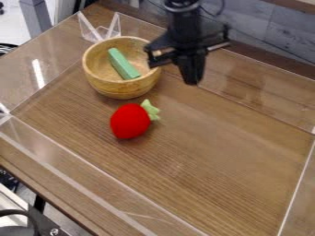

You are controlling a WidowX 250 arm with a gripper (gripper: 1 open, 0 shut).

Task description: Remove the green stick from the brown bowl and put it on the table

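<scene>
The green stick (123, 64) lies inside the brown bowl (120, 88), slanting across its floor, and nothing touches it. Up and to the right of the bowl hangs my dark gripper (176, 70), over the table (234, 138). Its lower end is blurred, so the spread of its fingers cannot be made out clearly. Part of the gripper passes close to the bowl's right rim in this view.
A red object with a green top (129, 121) sits just in front of the bowl. Behind the bowl stands a clear, pointed plastic item (99, 26). Bare wood covers the table's right and front.
</scene>
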